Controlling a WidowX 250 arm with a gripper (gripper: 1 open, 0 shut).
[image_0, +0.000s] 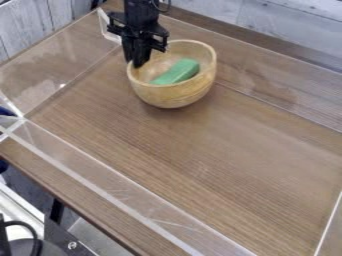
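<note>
A light wooden bowl (174, 92) sits at the upper middle of the table, with a green rectangular block (178, 72) inside it. My black gripper (134, 57) is at the bowl's left rim, shut on it, its fingertips partly hidden against the wood.
The wooden table (201, 180) is clear in front and to the right. Clear tape strips cross its left part, and a white panelled surface runs behind it at the top. Black cables lie off the table at the lower left.
</note>
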